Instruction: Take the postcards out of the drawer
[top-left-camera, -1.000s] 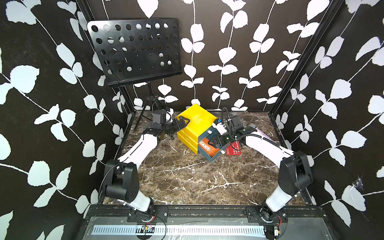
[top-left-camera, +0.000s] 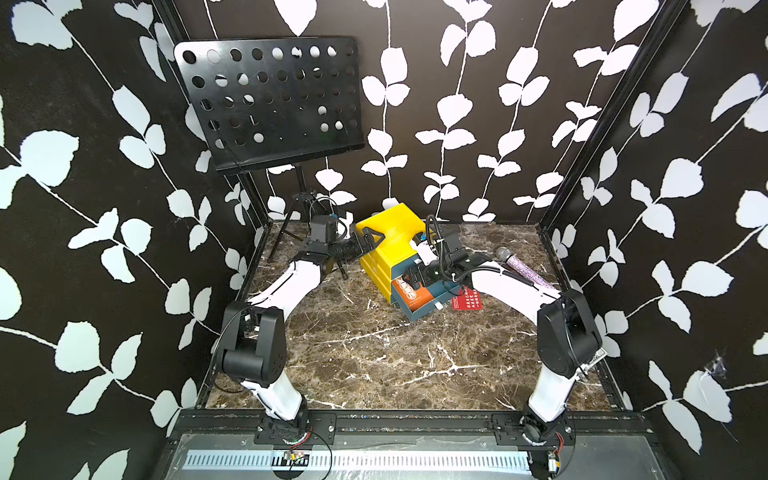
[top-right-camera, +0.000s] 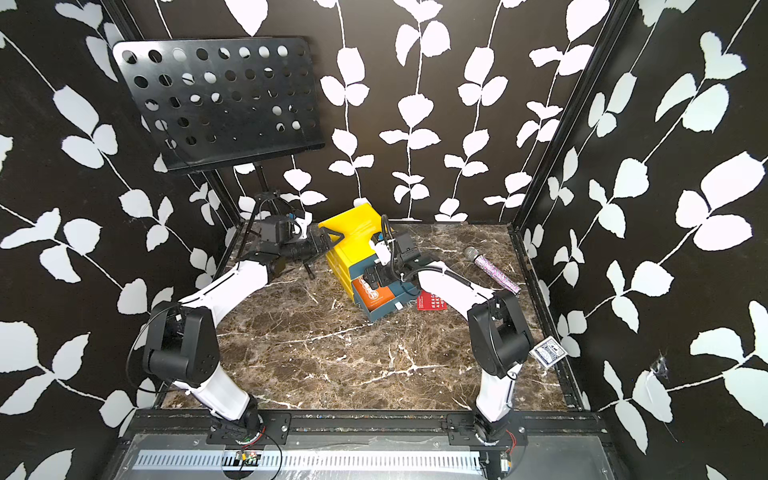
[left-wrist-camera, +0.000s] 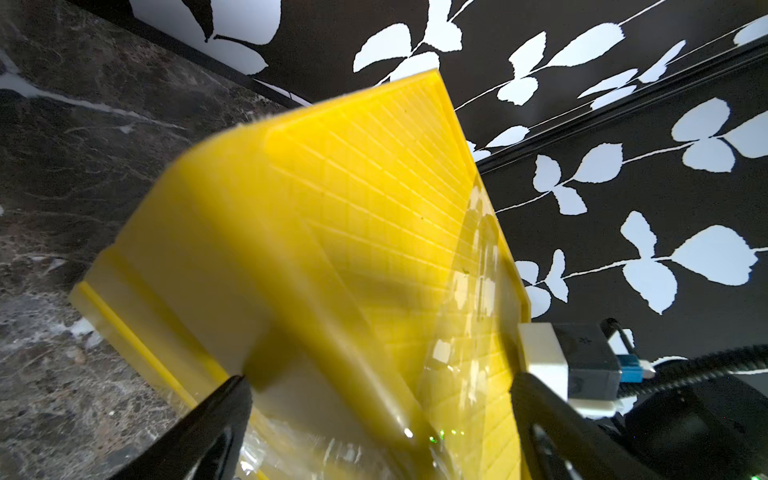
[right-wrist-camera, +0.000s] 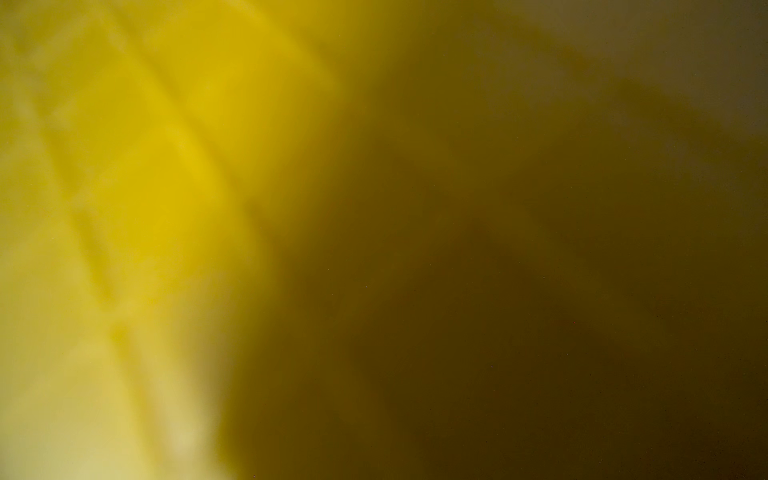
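A yellow cabinet (top-left-camera: 390, 237) stands on the marble table with its blue-grey drawer (top-left-camera: 414, 314) pulled out at the front. In that drawer lies an orange card or packet (top-left-camera: 410, 293); the rest of the contents is hidden by the arm. My right gripper (top-left-camera: 411, 276) is open, reaching over the drawer close to the cabinet's front. The right wrist view is a blurred yellow-brown surface, very near, and shows no fingers. Around the cabinet's upper left edge my left gripper stands open, fingers (left-wrist-camera: 212, 436) apart on either side of it.
A red card (top-left-camera: 467, 299) lies on the table right of the drawer. Beyond it is a pink glittery microphone (top-right-camera: 492, 269), and further forward at the right, beside the right arm, a small framed card (top-right-camera: 548, 352). A black music stand (top-left-camera: 272, 104) rises at the back left. The front of the table is clear.
My right gripper has moved left over the drawer, nearer the cabinet. The cabinet has shifted slightly right and turned a little, and the left arm has moved slightly right with it.
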